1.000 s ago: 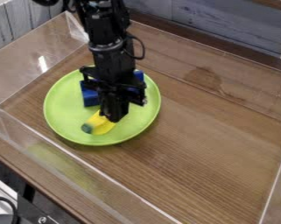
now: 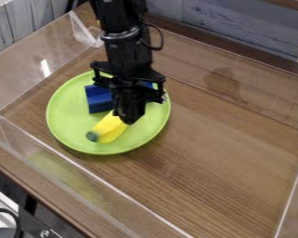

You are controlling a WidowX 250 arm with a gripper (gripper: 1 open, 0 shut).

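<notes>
My black gripper (image 2: pixel 126 109) hangs low over a round green plate (image 2: pixel 79 128) on the wooden table, shut, with nothing visible between its fingers. A yellow object (image 2: pixel 109 130) with a greenish end lies on the plate just below and left of the fingertips. A blue block (image 2: pixel 97 98) sits at the back left of the plate, partly behind the gripper, and more blue shows to the gripper's right. I cannot tell whether the fingertips touch the yellow object.
The right half of the wooden table (image 2: pixel 226 149) is bare. Clear panels edge the table at left, a pale wall stands at the back, and a dark cable lies at the lower left corner.
The gripper and arm have shifted slightly to the right and back, uncovering more of the yellow object. The objects on the plate look much the same.
</notes>
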